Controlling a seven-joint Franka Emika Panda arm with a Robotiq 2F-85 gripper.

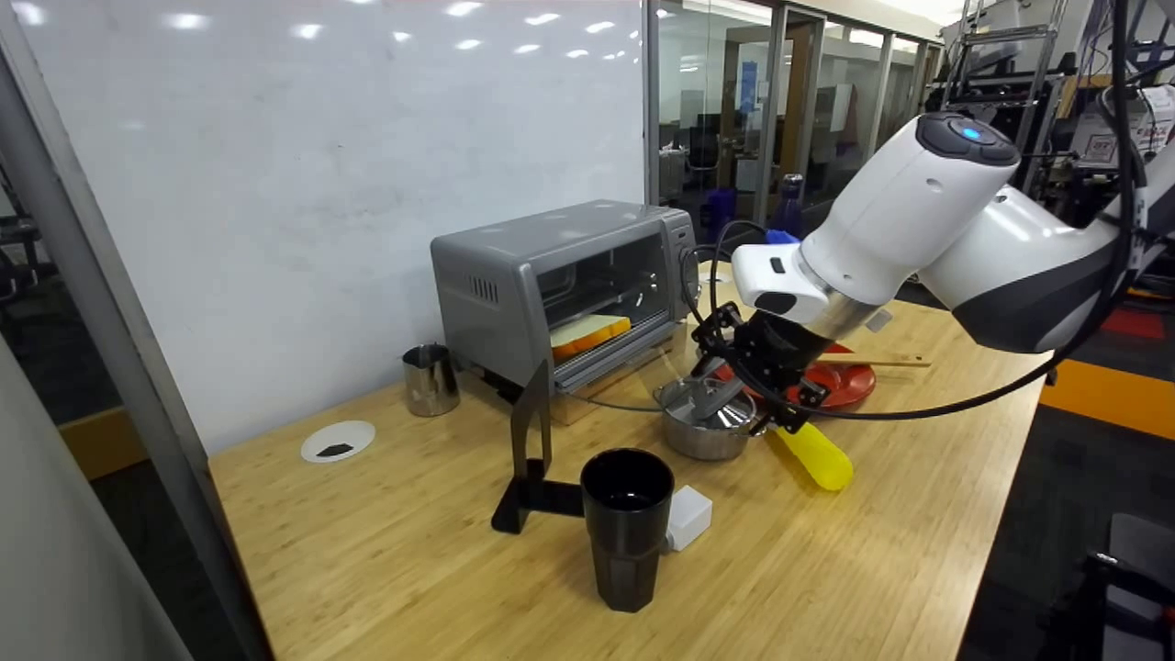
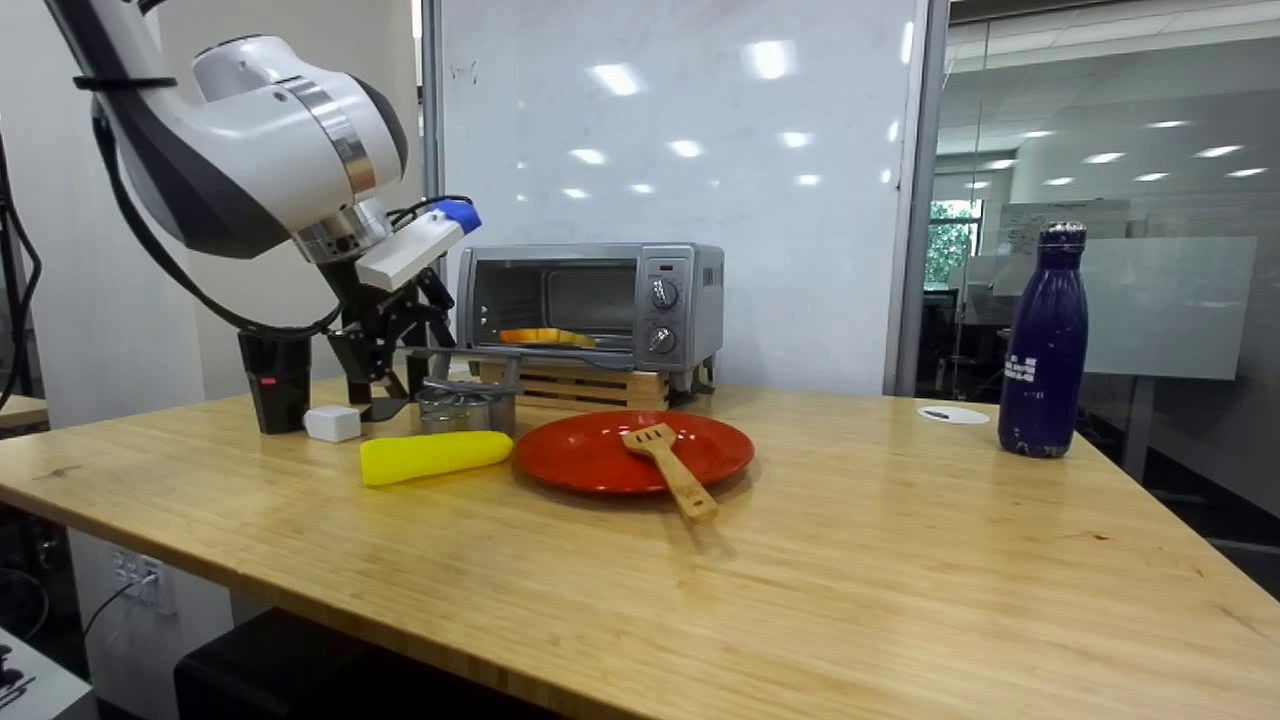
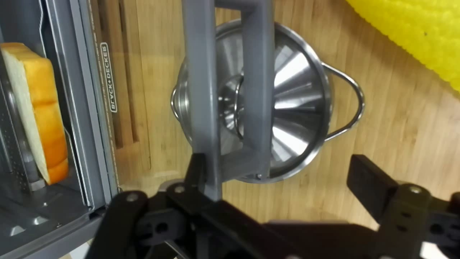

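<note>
The grey toaster oven [image 1: 551, 264] stands with its glass door lowered, a bread slice [image 3: 45, 112] inside. The door's grey handle [image 3: 258, 90] juts out above a steel pot [image 1: 705, 441] with a shiny lid [image 3: 293, 95]. My gripper is open around the handle's near end. One black finger [image 3: 196, 172] lies close against the handle's oven-side bar; whether they touch, I cannot tell. The other finger [image 3: 371, 183] stands well apart, over bare wood. In exterior view 2 the gripper [image 2: 402, 378] is low beside the pot.
A yellow object [image 2: 434, 456] and a red plate [image 2: 576, 456] with a wooden spatula [image 2: 669, 462] lie near the pot. A black cup [image 1: 628, 529], white block [image 1: 689, 518] and black stand [image 1: 529, 485] occupy the front. The right side of the table is mostly clear.
</note>
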